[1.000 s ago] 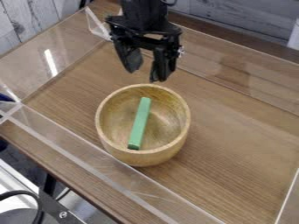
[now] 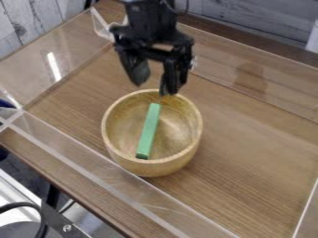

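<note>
A round tan bowl (image 2: 188, 128) stands on the wooden table, holding a long green bar (image 2: 148, 131) that lies lengthwise inside it. Above the bowl, at the top middle, is my dark gripper (image 2: 154, 71), its two fingers spread apart at the left and right over the bowl's back, with nothing seen held between them.
The wooden table (image 2: 254, 158) is clear to the right and at the front right. Some clear plastic lies along the left edge, and a dark cable runs at the lower left.
The gripper has shifted a little and reaches slightly lower toward the bowl than about a second ago. The bowl and green bar are unmoved.
</note>
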